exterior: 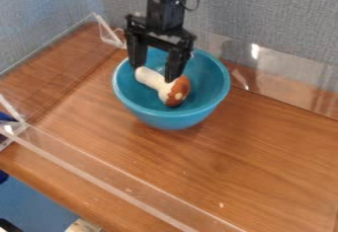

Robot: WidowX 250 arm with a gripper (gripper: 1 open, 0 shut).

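Note:
A teal bowl (185, 117) stands on the wooden table. Inside it lies a white, long object with an orange-brown end (164, 86), tilted toward the lower right. My black gripper (157, 58) hangs down into the back of the bowl, just above and behind that object, its fingers spread open to either side.
The wooden table (251, 177) is clear to the right and front. A grey wall rises behind, with clear strips along the back and left edges. Small white and dark blue items sit at the left edge, where the table ends over a blue surface.

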